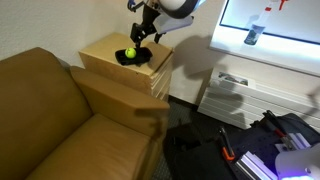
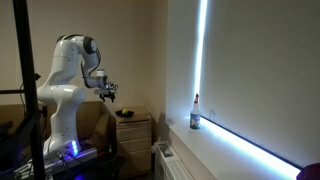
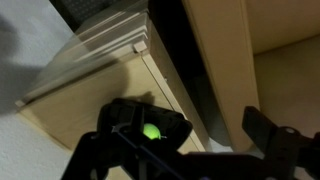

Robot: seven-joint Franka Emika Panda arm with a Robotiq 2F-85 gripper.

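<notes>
A bright green ball (image 1: 131,53) rests on a flat black item (image 1: 142,57) on top of the wooden cabinet (image 1: 103,46). Just above them, my gripper (image 1: 147,40) points down with its fingers apart. From the wrist, the ball (image 3: 151,131) and the black item (image 3: 174,121) appear low in the picture, nearer the left finger (image 3: 84,158) than the right one (image 3: 258,131). Nothing shows between the fingers as held, though the gripper body hides part of the black item. In exterior view 2 the gripper (image 2: 108,97) hangs above and left of the cabinet top.
A brown sofa (image 1: 75,125) stands in front of the cabinet. On the window ledge is a bottle (image 2: 195,113), far from the gripper. A white radiator (image 1: 245,95) runs below the window, and bare wall stands behind the cabinet.
</notes>
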